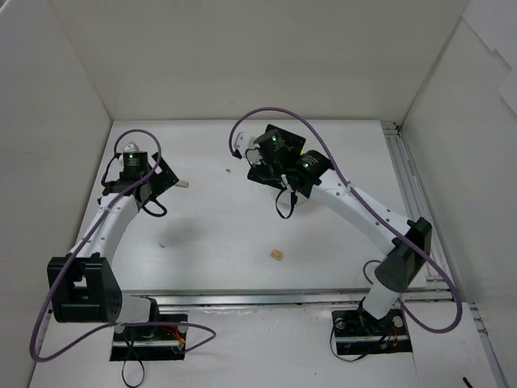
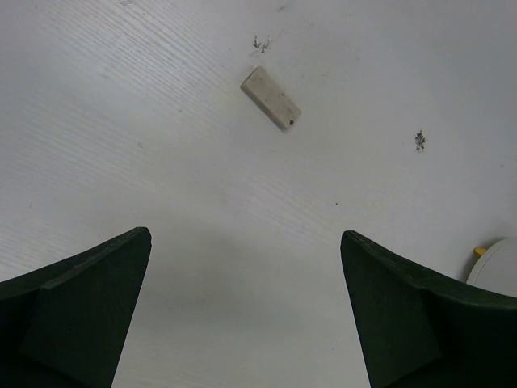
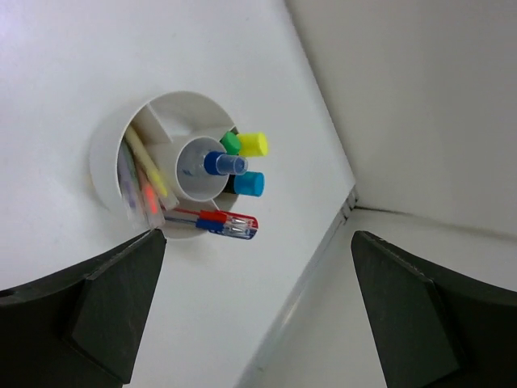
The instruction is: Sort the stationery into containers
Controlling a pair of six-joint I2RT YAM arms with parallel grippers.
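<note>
A white round organizer (image 3: pixel 111 158) holds pens, markers with blue, yellow and green caps, and a red-and-blue item (image 3: pixel 230 224); in the top view it is mostly hidden under my right gripper (image 1: pixel 275 153), which hangs open over it. A beige block, likely an eraser (image 2: pixel 270 97), lies on the table ahead of my left gripper, which stands open and empty at the left side. A small tan block (image 1: pixel 276 254) lies at the front middle.
The white round organizer's edge (image 2: pixel 497 267) with a bit of yellow shows at the left wrist view's right. The table's middle is mostly clear. Walls bound the back and sides, with a metal rail (image 1: pixel 412 202) at the right.
</note>
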